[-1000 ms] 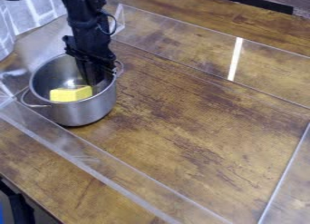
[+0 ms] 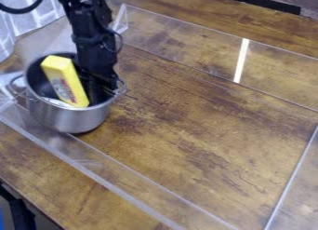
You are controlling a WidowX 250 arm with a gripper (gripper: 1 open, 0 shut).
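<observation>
A steel pot (image 2: 65,118) with side handles stands at the left of the table. A yellow block (image 2: 67,79) is tilted steeply up inside it, its top near the pot's rear rim. My black gripper (image 2: 95,79) reaches down into the pot at the block's right side. Its fingertips are mostly hidden by the block and pot, so I cannot tell how the fingers stand or whether they hold the block.
The wooden table (image 2: 211,141) is clear to the right. Clear strips run across it at the back, front and right. A dark slotted piece (image 2: 255,3) lies at the back edge.
The yellow block has risen from lying low in the pot to standing steeply tilted, higher up. The gripper has shifted slightly with it at the block's right.
</observation>
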